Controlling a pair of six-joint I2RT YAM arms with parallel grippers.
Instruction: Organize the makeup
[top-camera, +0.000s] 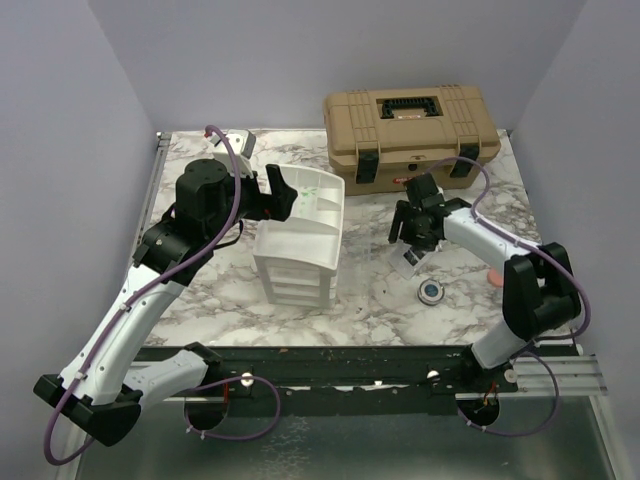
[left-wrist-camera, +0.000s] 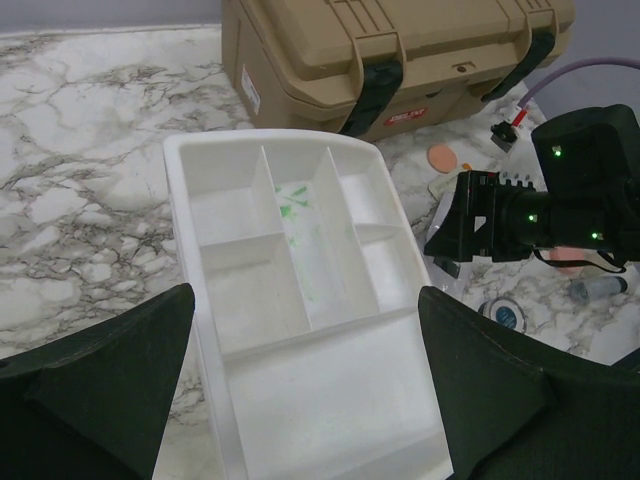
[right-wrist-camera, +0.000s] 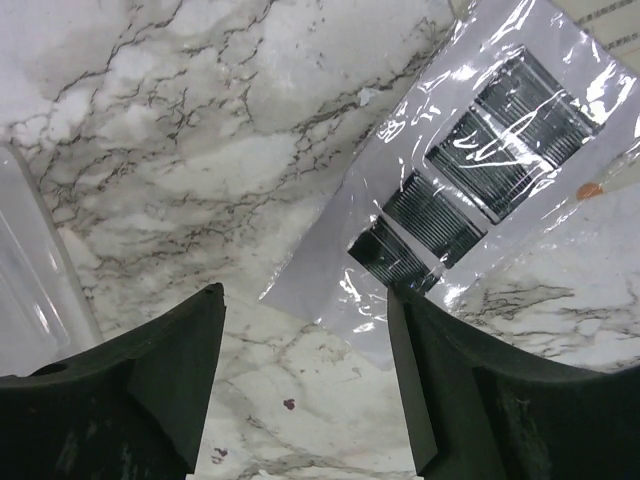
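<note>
My right gripper is open above a clear plastic packet holding several dark lash-like strips, nothing between its fingertips. My left gripper hangs open over the white compartment organizer, whose top sections look empty apart from small green marks. A round dark-centred compact lies at the front right of the table. A pink disc and a clear cylinder lie on the right, another pink disc near the case.
A tan hard case stands along the back. The marble table is bare to the left and front of the organizer. A clear flat item lies just right of the organizer.
</note>
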